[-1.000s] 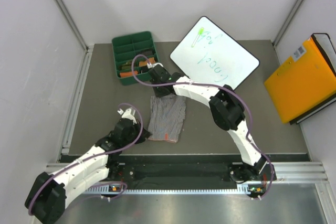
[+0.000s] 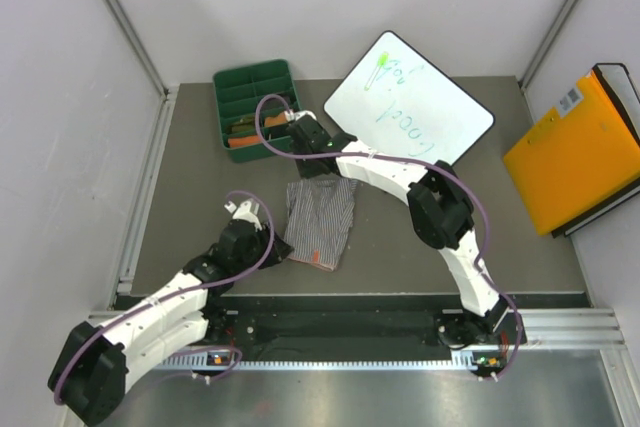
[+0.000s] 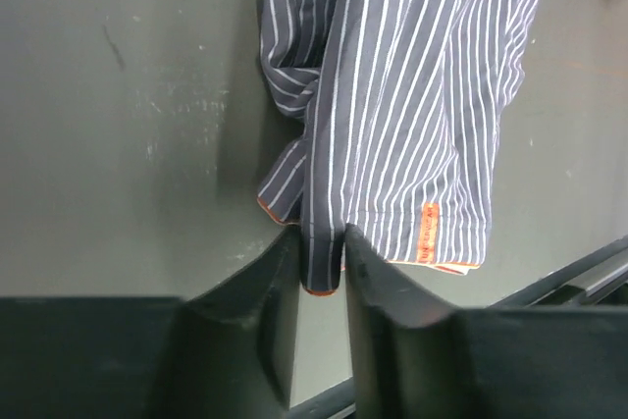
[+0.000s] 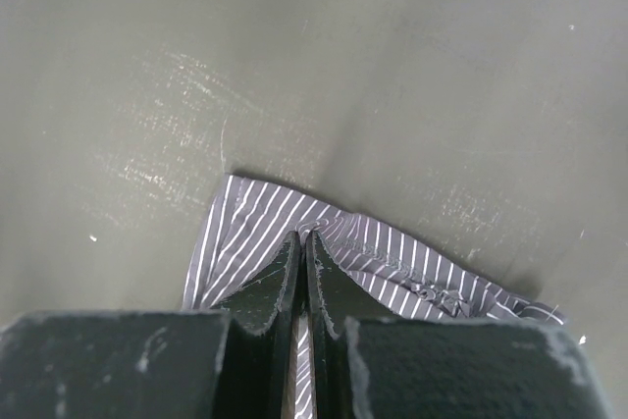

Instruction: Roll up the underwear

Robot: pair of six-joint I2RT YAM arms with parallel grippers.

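Note:
The grey underwear with white stripes and orange trim [image 2: 320,217] lies on the table in front of the two arms. At its near left corner is my left gripper, fingers part-way apart. A narrow folded strip of cloth fills the gap between them; whether it is pinched cannot be told. An orange label [image 3: 429,228] shows right of that fold. Over the far edge my right gripper is shut, tips against the striped cloth [image 4: 260,218], which puckers around them. Any thin cloth caught between these fingers is hidden.
A green divided box [image 2: 222,112] holding rolled items stands behind the underwear. To the right are a whiteboard [image 2: 410,107] with a green marker and an orange binder [image 2: 575,157]. Bare table [image 2: 450,257] lies right of the cloth.
The left gripper has shifted slightly right, and the cloth's near left corner has moved inward with it. The right gripper has moved a little right, still at the far edge.

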